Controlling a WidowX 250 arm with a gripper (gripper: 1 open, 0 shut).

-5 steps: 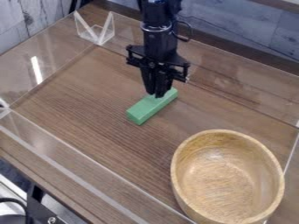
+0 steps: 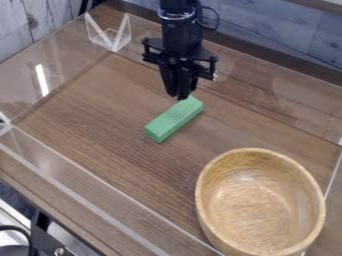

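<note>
A black robot arm reaches down from the top middle, its gripper point(image 2: 178, 82) hanging above and a little behind a green rectangular block point(image 2: 174, 119) lying diagonally on the wooden table point(image 2: 94, 140). Whether the fingers are open or shut is too small to tell; the block rests apart from them on the table.
A large tan bowl point(image 2: 257, 199) stands at the lower right. The table's left and middle are clear except for a transparent plastic holder at the back left and the block, as is the area right of the block. Grey walls edge the back, and cables lie beyond the table at the lower left.
The gripper has risen and moved back, away from the green block. The block stays in place.
</note>
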